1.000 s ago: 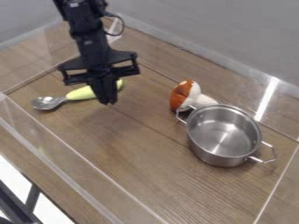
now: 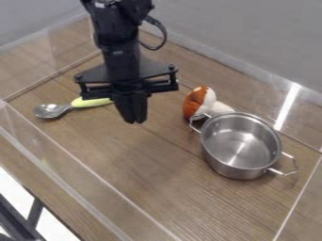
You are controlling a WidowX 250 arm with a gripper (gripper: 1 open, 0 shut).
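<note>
My black gripper (image 2: pixel 134 107) hangs over the left-middle of the wooden table, its fingers pointing down and shut, nothing visible between them. Behind and left of it lies a silver spoon (image 2: pixel 53 110) beside a pale yellow-green object (image 2: pixel 90 102), partly hidden by the gripper. To the right stands a steel pot (image 2: pixel 239 144) with two handles, and just behind it lies an orange and white object (image 2: pixel 199 100).
The wooden table (image 2: pixel 164 188) is clear in the middle and front. Pale walls (image 2: pixel 251 47) bound it at the back, and there is an edge at the lower left.
My gripper has moved toward the viewer and to the right, away from over the yellow-green object. The objects on the table look unmoved.
</note>
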